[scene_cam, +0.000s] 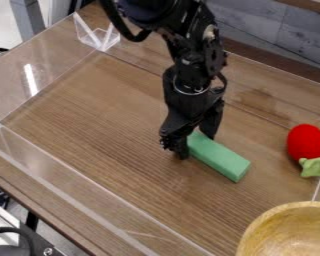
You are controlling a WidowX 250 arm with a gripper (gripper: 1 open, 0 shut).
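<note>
My black gripper (192,138) is low over the wooden table, its fingers open around the far-left end of a green block (219,160). The block lies flat, angled toward the lower right. Whether the fingertips touch it is hard to tell, as the gripper partly hides that end.
A red object (307,140) with a pale green piece below it lies at the right. A yellow bowl (276,232) is at the bottom right. A clear holder (96,30) stands at the back left. The left and middle table are mostly clear.
</note>
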